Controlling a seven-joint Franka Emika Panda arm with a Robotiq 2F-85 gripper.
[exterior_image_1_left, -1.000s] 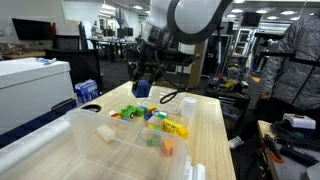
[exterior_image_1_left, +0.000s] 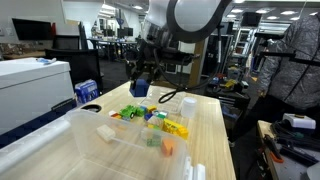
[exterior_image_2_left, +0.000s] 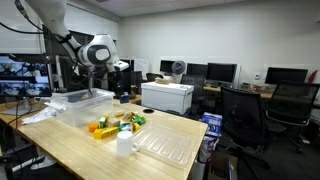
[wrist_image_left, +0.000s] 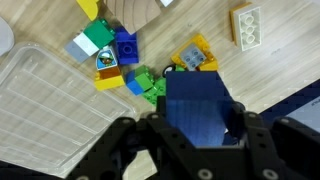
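A dark blue block (wrist_image_left: 195, 108) fills the space between the fingers of my gripper in the wrist view. My gripper is shut on it. The block (exterior_image_1_left: 140, 88) is held in the air above the table in exterior view 1, over the far side of a scatter of colored building bricks (exterior_image_1_left: 150, 112). In exterior view 2 the block (exterior_image_2_left: 124, 99) hangs beyond the bricks (exterior_image_2_left: 115, 128). Below the gripper in the wrist view lie green bricks (wrist_image_left: 150, 84) and an orange brick piece (wrist_image_left: 195, 52), apart from the held block.
A clear plastic bin (exterior_image_1_left: 125, 150) with a few bricks inside stands in front in exterior view 1. A white cup (exterior_image_2_left: 125, 143) and a clear tray or lid (exterior_image_2_left: 165, 144) rest on the table. A blue box (exterior_image_1_left: 87, 91) is at the far left edge.
The gripper and the blue block have shifted slightly left in exterior view 1. The bricks on the table look unmoved.
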